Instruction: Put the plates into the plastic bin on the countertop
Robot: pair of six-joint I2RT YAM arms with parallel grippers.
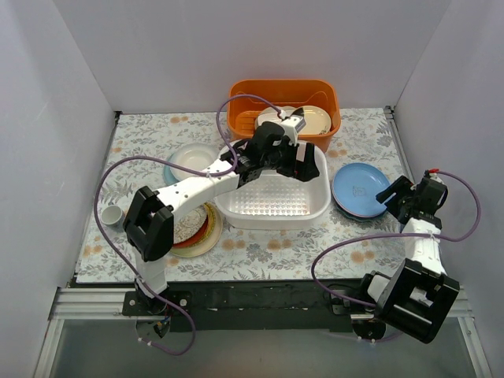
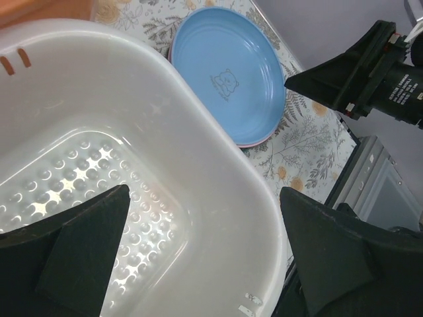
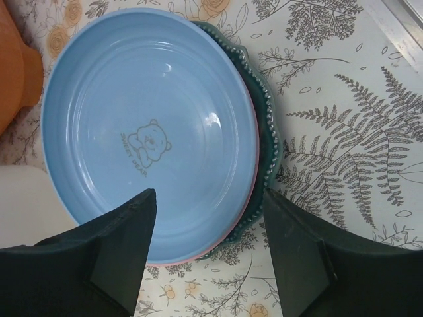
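Observation:
The white plastic bin (image 1: 272, 209) stands mid-counter, empty where visible. My left gripper (image 1: 296, 165) is open above its right part, the bin's rim (image 2: 198, 112) beneath it. A blue plate (image 1: 361, 183) lies at the right, stacked on a pink and a teal scalloped plate (image 3: 268, 145). My right gripper (image 1: 388, 191) hangs open at this stack's right edge, nothing between its fingers. More plates lie at the left: pale ones (image 1: 189, 157) and a red, yellow and cream stack (image 1: 201, 240), partly hidden by the left arm.
An orange bin (image 1: 244, 90) holding cream plates stands at the back, behind the white bin. A mug (image 1: 112, 218) is at the left edge. Walls close the counter in at both sides; patterned cloth shows bare at the front right.

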